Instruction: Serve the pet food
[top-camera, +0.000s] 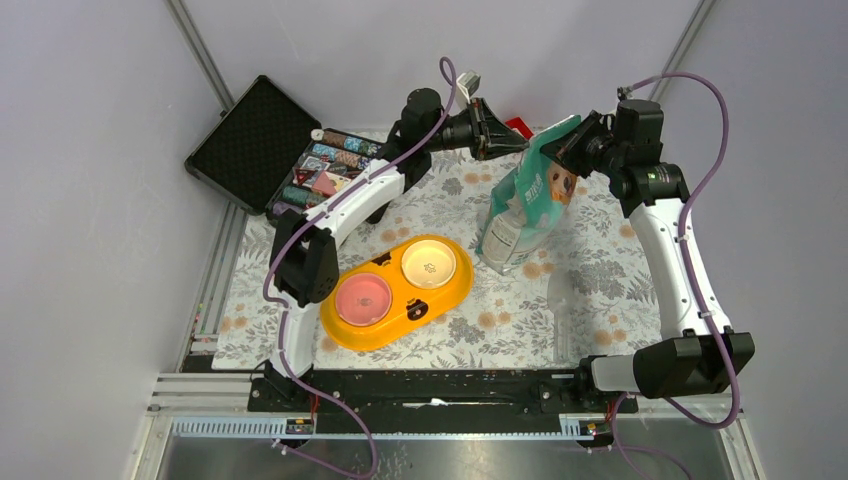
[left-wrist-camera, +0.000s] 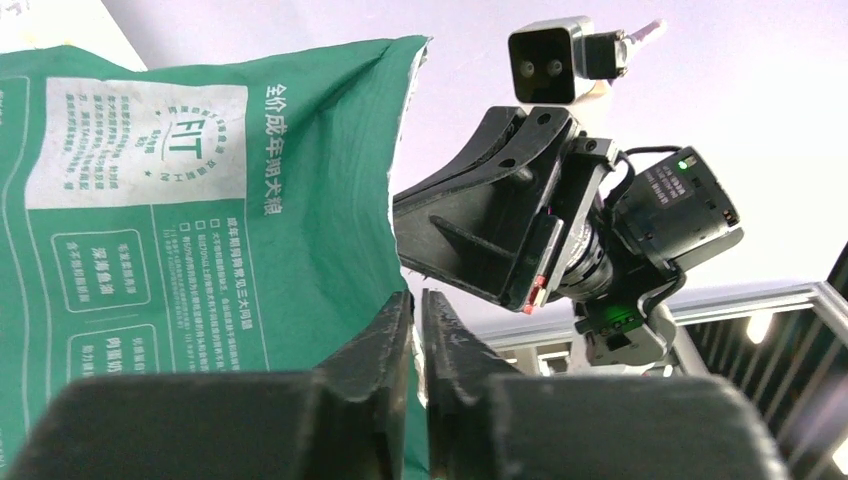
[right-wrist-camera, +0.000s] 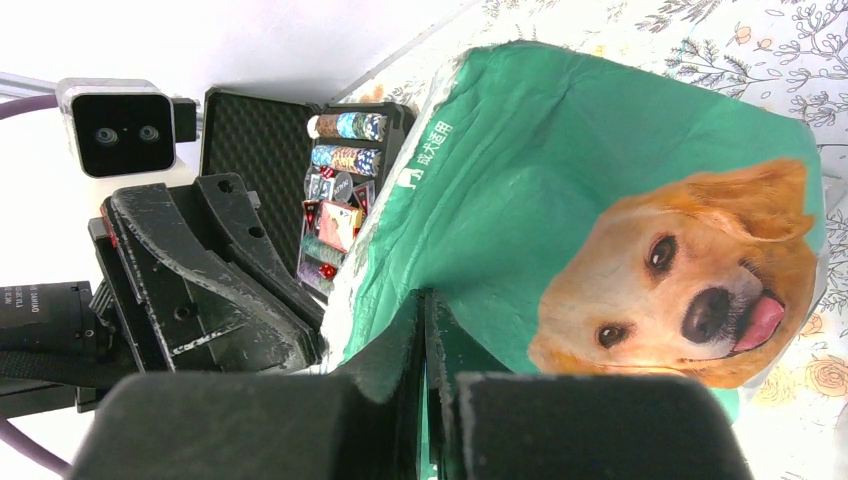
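A green pet food bag (top-camera: 530, 200) with a dog picture stands upright right of centre. My right gripper (top-camera: 555, 150) is shut at its upper part, the bag's green face (right-wrist-camera: 560, 200) filling much of the right wrist view; whether anything is between the fingers is hard to see. My left gripper (top-camera: 515, 143) is just left of the bag's top; in the left wrist view its blurred fingers lie over the bag's edge, and their opening is unclear. A yellow double feeder (top-camera: 390, 328) holds a pink bowl (top-camera: 362, 298) and a cream bowl (top-camera: 428, 264), both without visible food.
An open black case (top-camera: 250, 145) with chips and cards lies at the back left. A clear scoop (top-camera: 560, 310) lies on the floral mat right of the feeder. A red object (top-camera: 518, 125) is behind the bag.
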